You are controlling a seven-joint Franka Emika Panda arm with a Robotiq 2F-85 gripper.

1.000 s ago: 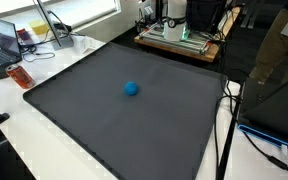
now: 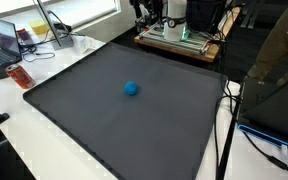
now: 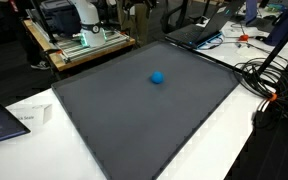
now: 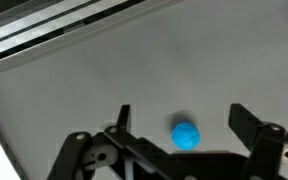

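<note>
A small round blue object [image 2: 131, 88] rests on the dark grey board, left of its middle in the first exterior view. The second exterior view has the same blue object [image 3: 157, 77] towards the board's far side. Seen from the wrist, the blue object [image 4: 185, 136] lies below, between the spread fingers and apart from them. My gripper is open and empty, high over the board. Only a dark part of the arm or gripper shows at the top edge of both exterior views.
The grey board [image 2: 104, 125] is otherwise bare. A red can [image 2: 20, 76] and a laptop [image 2: 9, 40] stand beyond its left side. Loose cables [image 3: 269, 85] lie off the board at the right of the second exterior view. The robot's base [image 2: 174, 20] is at the back.
A dark part of the arm or gripper has come into view at the top edge of the first exterior view. The blue object has not moved.
</note>
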